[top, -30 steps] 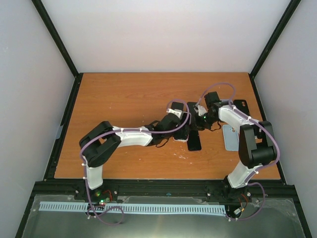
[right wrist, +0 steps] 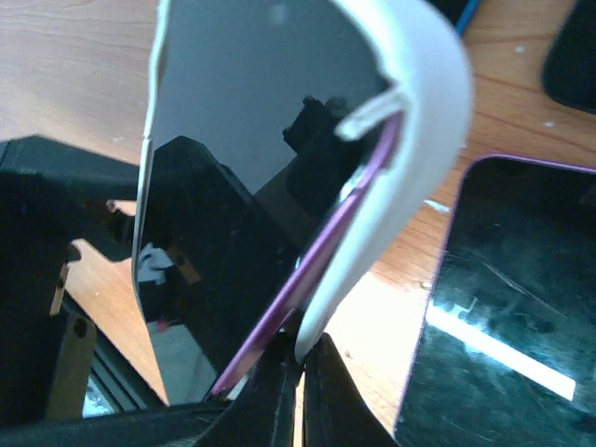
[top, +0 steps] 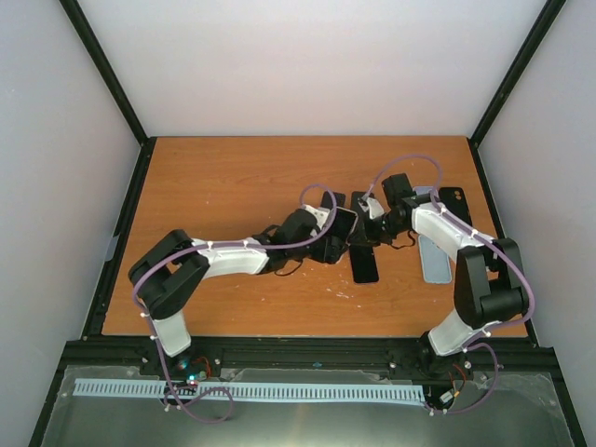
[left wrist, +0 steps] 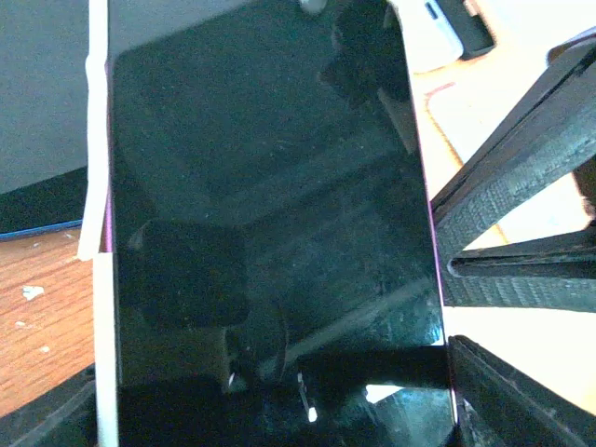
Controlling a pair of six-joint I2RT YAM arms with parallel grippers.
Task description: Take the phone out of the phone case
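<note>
A dark glossy phone (left wrist: 279, 223) with purple edges is held up between my grippers, tilted off the table. A white case rim (left wrist: 104, 345) runs along its left side in the left wrist view. In the right wrist view, the white phone case (right wrist: 372, 251) has a gap beside the phone's purple edge, and its lower end meets the fingertips of my shut right gripper. My left gripper (top: 337, 244) is part open, its fingers (left wrist: 507, 400) to either side of the phone's lower end. The phone hides much of these fingers; whether they touch it cannot be told.
A black phone (top: 364, 267) lies flat just beneath my right gripper. Another dark one (top: 332, 199) is behind the left gripper. Further right lie a pale blue phone (top: 435, 263) and a black one (top: 454, 203). The left half of the table (top: 205, 186) is bare.
My left arm moved slightly left, and more of the dark phone now shows beside its gripper. The right arm has shifted slightly.
</note>
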